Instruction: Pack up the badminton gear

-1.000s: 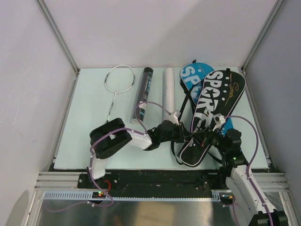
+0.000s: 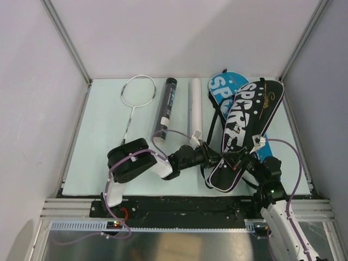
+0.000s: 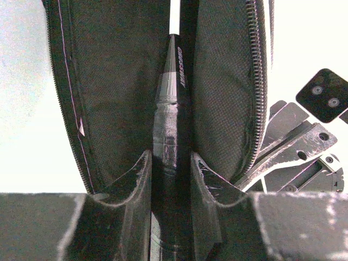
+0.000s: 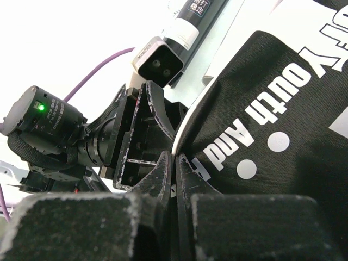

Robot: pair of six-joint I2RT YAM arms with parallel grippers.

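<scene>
The black racket bag [image 2: 244,117] with white lettering lies slanted on the right of the table. At its left edge my left gripper reaches into the bag's open zip; its two fingers lie close along both sides of a dark racket handle [image 3: 167,119]. Whether they grip it firmly I cannot tell. The white shaft [image 3: 174,16] runs on from the handle into the bag. My right gripper is shut, with the bag's white-piped edge [image 4: 190,111] pinched at its fingertips. The racket's head is hidden inside the bag.
A blue racket bag [image 2: 225,84] lies partly beneath the black one, its dark straps loose to the left. A dark tube [image 2: 166,109], a white tube [image 2: 196,106] and another racket [image 2: 130,111] lie further left. Both arms meet closely at the bag's near end.
My right gripper has shifted slightly to the right and toward the near side. The left arm has moved only a little. Bags, tubes and the loose racket look unmoved.
</scene>
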